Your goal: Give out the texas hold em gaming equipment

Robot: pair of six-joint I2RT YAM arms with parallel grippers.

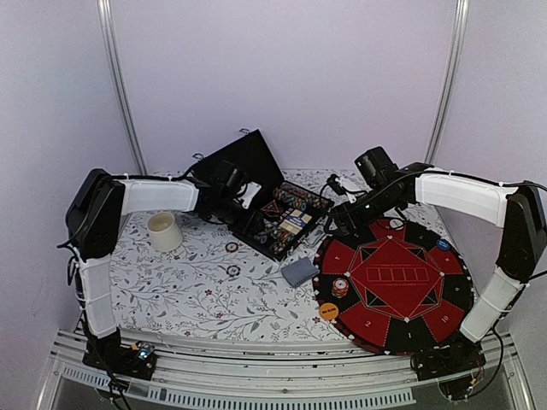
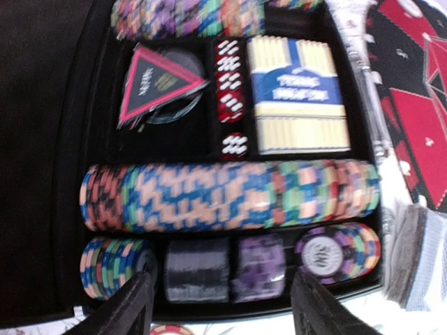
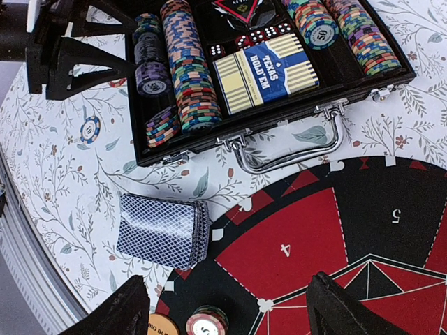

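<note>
The open chip case (image 1: 282, 248) holds chip rows, dice and a Texas Hold'em card box (image 3: 265, 77). My left gripper is at the case's near row, fingers either side of black and purple chips (image 2: 258, 269); whether it grips them is unclear. My right gripper is open above the edge of the red and black mat (image 1: 393, 282). A grey card deck (image 3: 160, 227) lies between case and mat. A red chip stack (image 1: 339, 285) and orange Big Blind disc (image 1: 328, 312) sit on the mat.
A white cup (image 1: 164, 231) stands at the left. Two loose chips lie on the table before the case, one of them blue (image 3: 90, 129). The table's front left is clear. The case's lid (image 1: 239, 154) stands raised behind it.
</note>
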